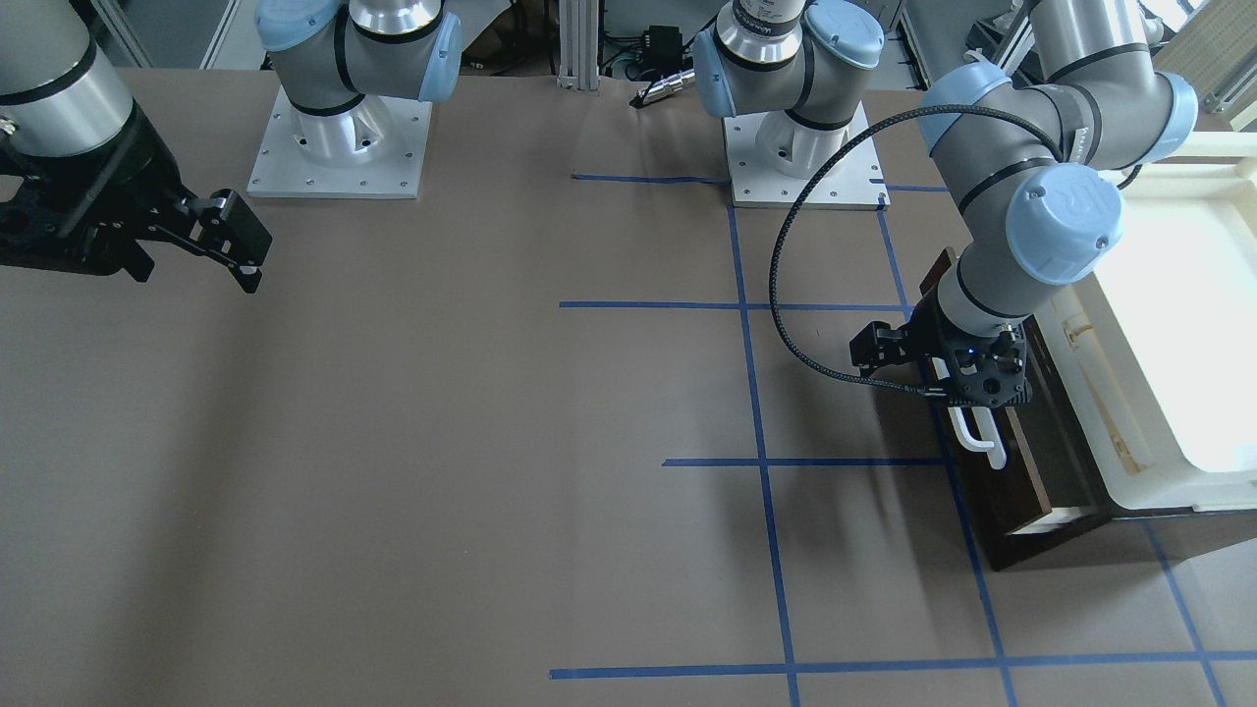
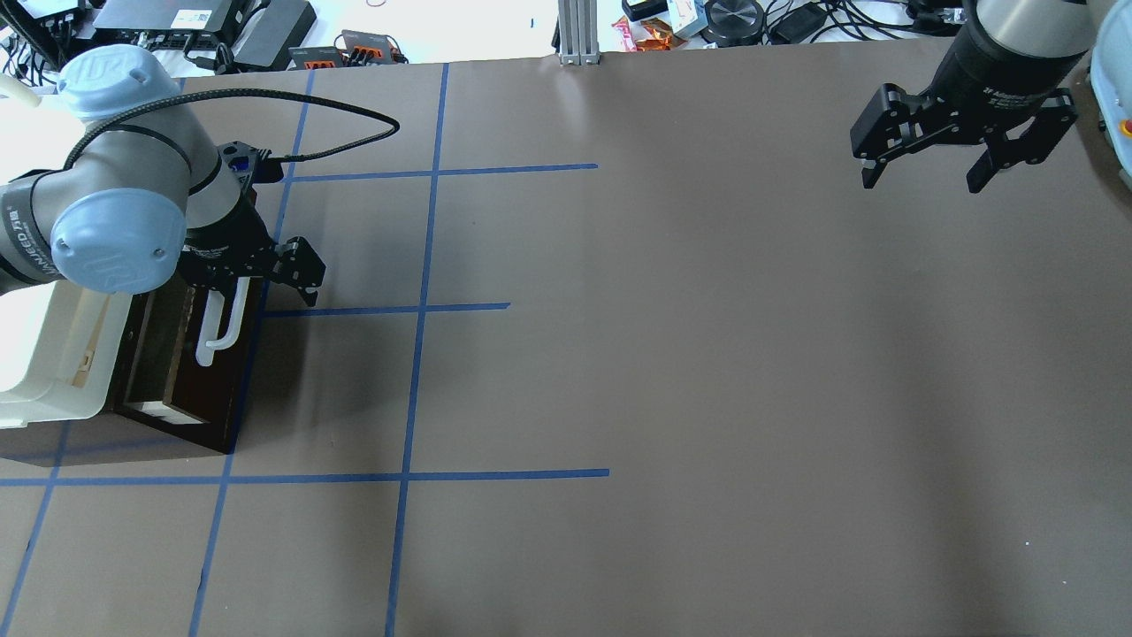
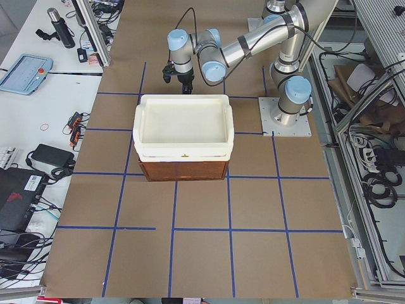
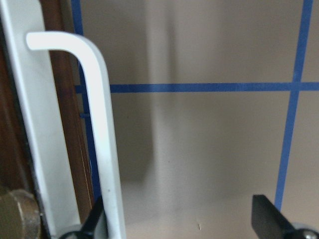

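Note:
A dark wooden box (image 1: pixel 1002 507) with a white drawer handle (image 1: pixel 984 442) on its side stands under my arm, a white tray on top. My gripper is at that handle, its fingers spread wide; in the left wrist view the handle bar (image 4: pixel 102 124) runs down by the left finger, and the right finger stands well apart over bare floor. In the top view the gripper body covers part of the handle.
The white tray (image 3: pixel 183 128) fills the box top. Taped floor with free room (image 1: pixel 495 448) lies beside the box. Another black gripper (image 2: pixel 960 138) hangs at the far side, and other arm bases stand at the back.

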